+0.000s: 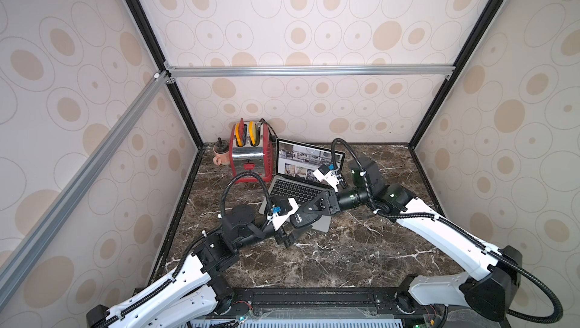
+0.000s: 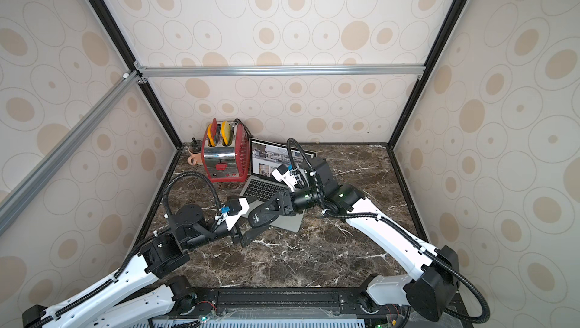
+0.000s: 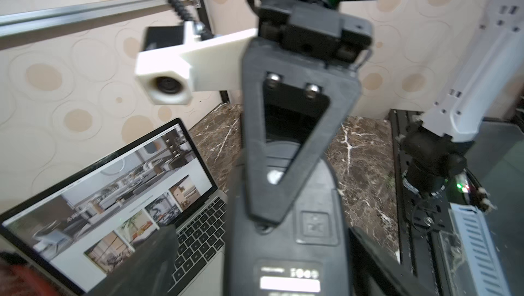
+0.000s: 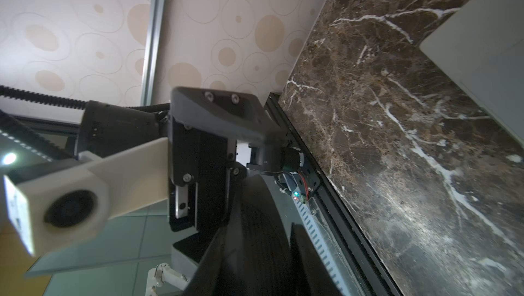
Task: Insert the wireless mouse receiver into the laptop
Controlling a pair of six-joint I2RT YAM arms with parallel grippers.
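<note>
A black mouse (image 3: 289, 241) is held up between the two arms, its underside facing the left wrist camera. My right gripper is shut on it, and one triangular finger (image 3: 262, 197) lies across the underside. My left gripper stands open around the mouse, with a clear gap on the left side. The laptop (image 1: 311, 164) is open behind the arms, screen lit. Its keyboard (image 3: 199, 238) is partly covered from above by the right arm. No separate receiver can be made out; the right finger hides part of the underside.
A red toaster (image 1: 250, 158) with toy slices stands left of the laptop, beside a pink mug (image 1: 221, 156). Bare marble tabletop (image 1: 356, 255) lies in front and to the right. The right arm crosses over the laptop's front.
</note>
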